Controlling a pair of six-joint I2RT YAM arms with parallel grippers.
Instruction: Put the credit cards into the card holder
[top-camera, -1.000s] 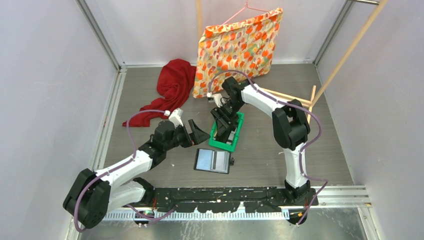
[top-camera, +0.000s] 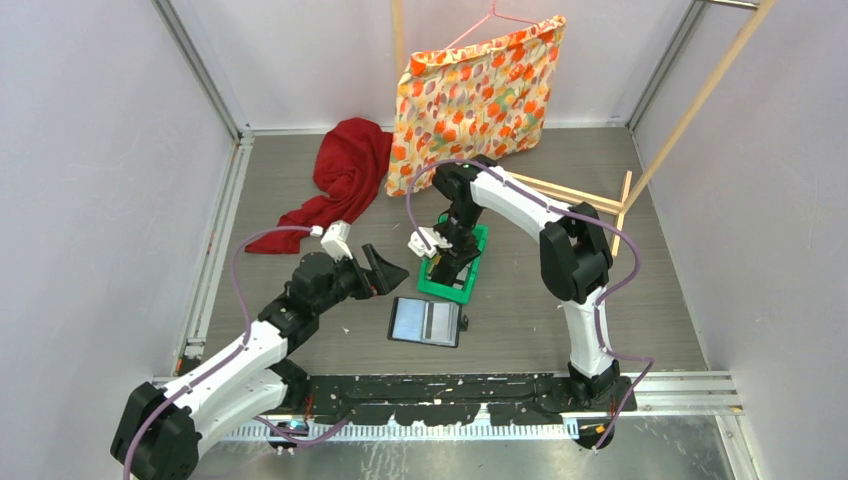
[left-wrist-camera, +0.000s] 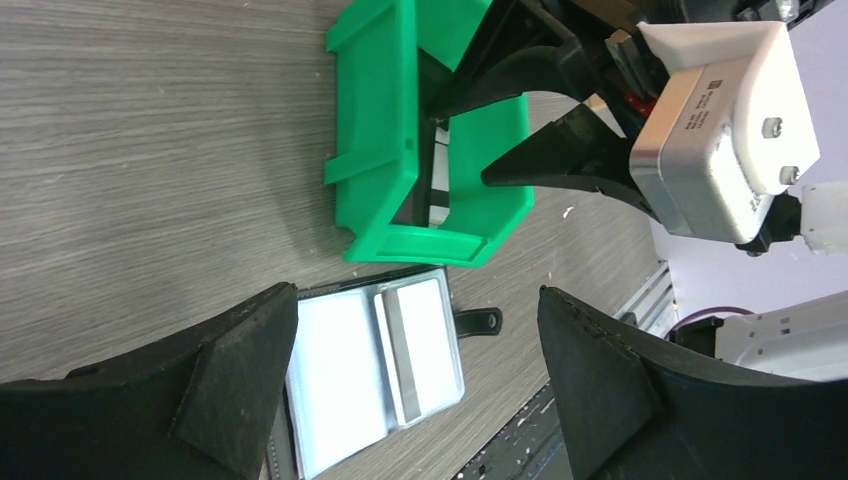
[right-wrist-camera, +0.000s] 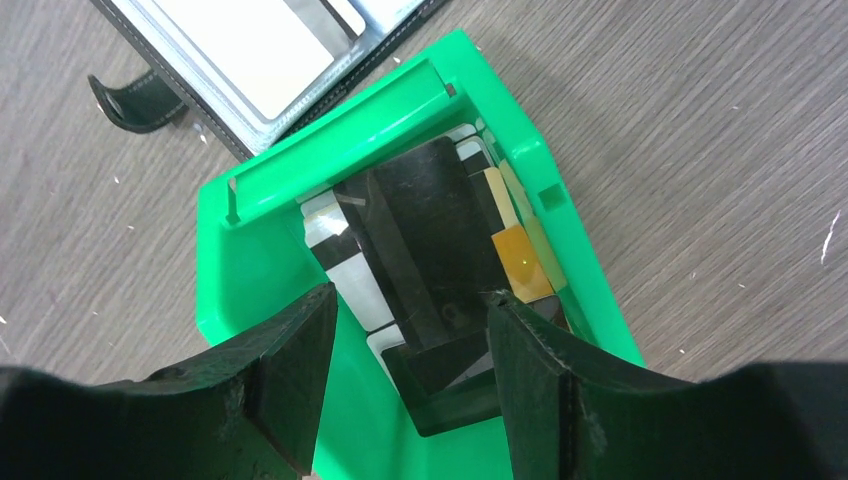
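Observation:
A green box (right-wrist-camera: 585, 290) holds several cards, among them a black card (right-wrist-camera: 430, 240) on top, white ones and a yellow one (right-wrist-camera: 520, 262). Just below it in the top view lies the open card holder (top-camera: 408, 318), with clear sleeves and a dark strap (left-wrist-camera: 476, 322). My right gripper is open above the box's cards, nothing between its fingers. My left gripper stands open to the left of the box, above the table near the holder, also empty.
A red cloth (top-camera: 340, 175) lies at the back left. A floral cloth (top-camera: 480, 95) hangs at the back, with a wooden frame (top-camera: 730, 55) to the right. The table (top-camera: 260, 340) is bare at left front and far right.
My left arm has shifted slightly left and toward the front. My right arm has moved about over the green box. The box and holder look unmoved.

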